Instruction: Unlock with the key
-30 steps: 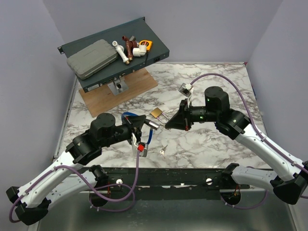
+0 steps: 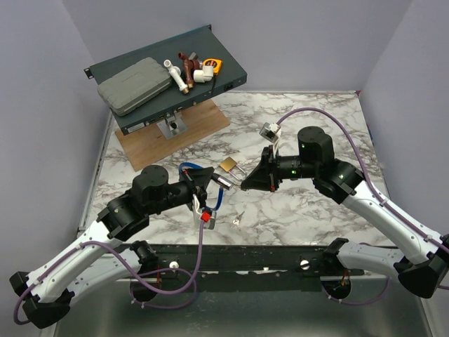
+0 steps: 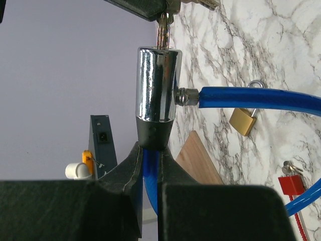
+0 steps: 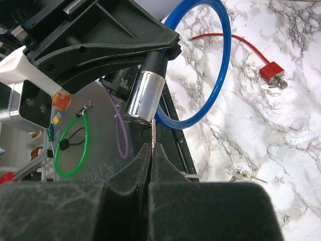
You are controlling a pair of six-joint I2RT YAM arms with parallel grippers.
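Observation:
My left gripper is shut on the black end of a blue cable lock, whose chrome cylinder points toward the right gripper. The lock's blue cable loops around over the table. Facing it, my right gripper is shut on a thin metal key. In the left wrist view the key's blade meets the cylinder's end face, in line with it. How deep the blade sits cannot be told. The key's head is mostly hidden between the right fingers.
A brass padlock lies on the marble table behind the grippers. Loose keys and a red padlock lie there too. A dark shelf carrying a grey case stands at the back left. The table's right side is clear.
Hardly anything differs in the top view. Both arms hold nearly the same pose, with the cylinder and the right fingertips close together throughout.

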